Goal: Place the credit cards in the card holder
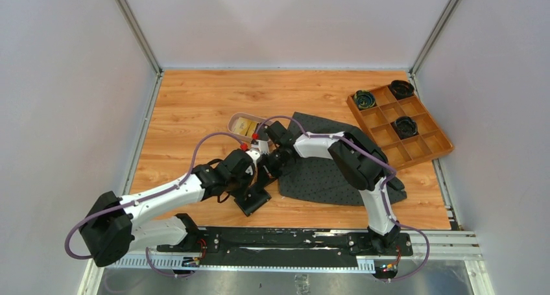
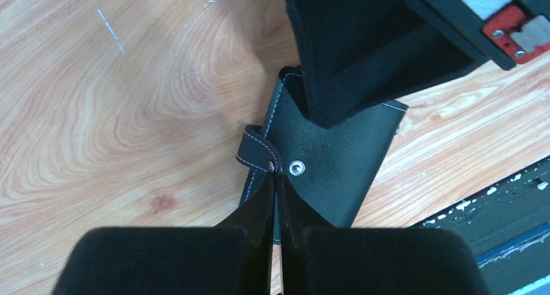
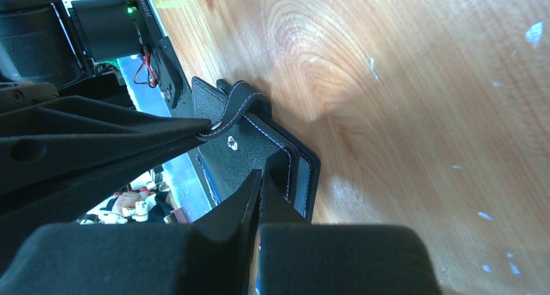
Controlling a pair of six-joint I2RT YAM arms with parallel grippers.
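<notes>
The black card holder lies on the wooden table near its front edge. In the left wrist view its stitched strap curls up beside a metal snap. My left gripper is shut on the strap's end; the right wrist view shows the same pinch at the strap. Shut with nothing visible between its fingers, my right gripper has its tips at the holder's edge, over the cover. Between the holder's covers a grey-blue strip shows; whether it is a card, I cannot tell.
A pale bin with yellowish and dark items stands behind the arms. To the right are a dark dotted cloth and a wooden compartment tray with several rolled items. Table at the left is clear.
</notes>
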